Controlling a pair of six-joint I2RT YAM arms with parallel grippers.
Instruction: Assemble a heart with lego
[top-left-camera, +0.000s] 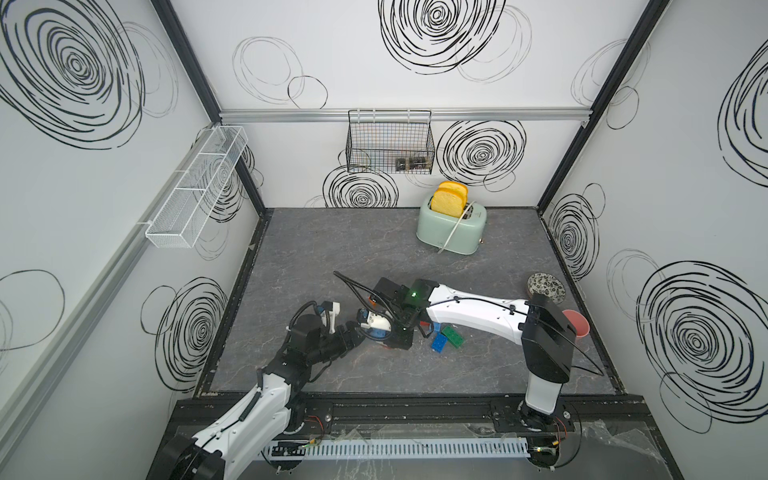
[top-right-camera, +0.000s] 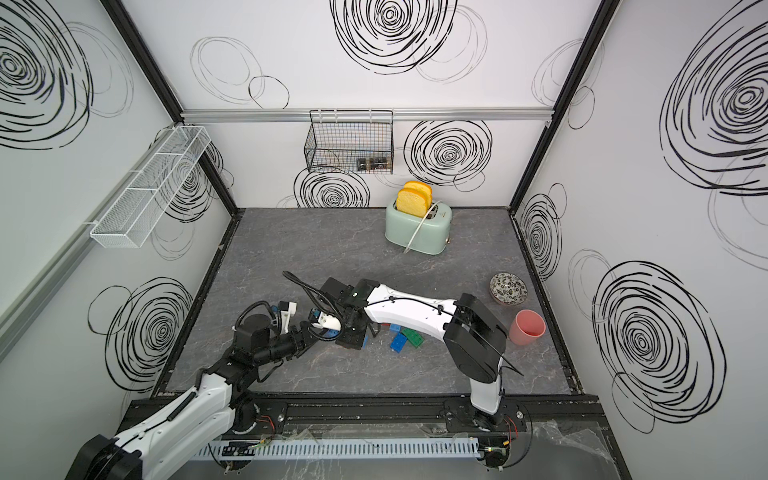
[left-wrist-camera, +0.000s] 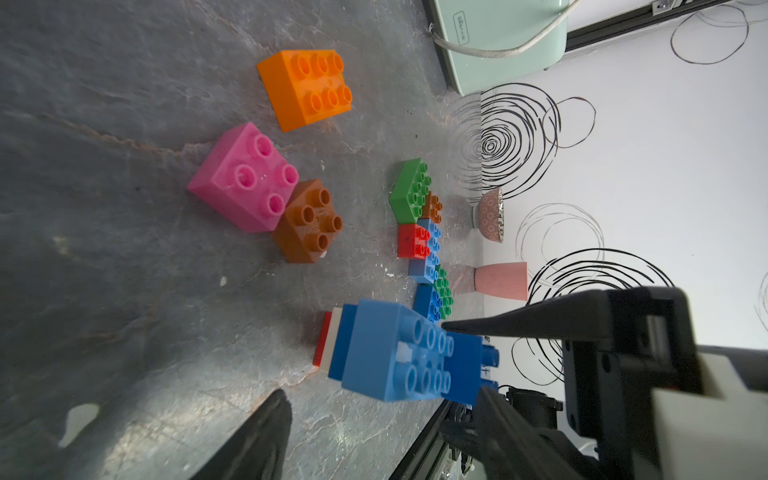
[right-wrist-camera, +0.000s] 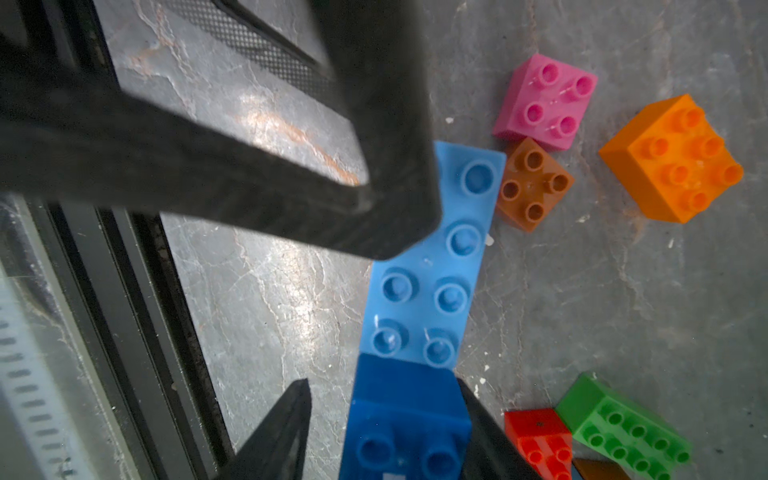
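A layered stack, red and white at the bottom with blue above and a long light blue brick (left-wrist-camera: 376, 348) on top, stands on the table. A dark blue brick (right-wrist-camera: 408, 412) sits at the near end of the light blue one in the right wrist view. Around it my right gripper is open, its left finger (right-wrist-camera: 292, 420) clear of the brick and the other close beside it. My left gripper stands open near the stack, nothing clamped between its fingers. In the top views the arms mostly hide the stack.
Loose pink (right-wrist-camera: 544, 104), brown (right-wrist-camera: 532, 188) and orange (right-wrist-camera: 676, 160) bricks lie beside the stack. Several green, red and blue bricks cluster further right, including a red brick (left-wrist-camera: 413, 240). A toaster (top-left-camera: 452, 228) stands at the back; the far left table is clear.
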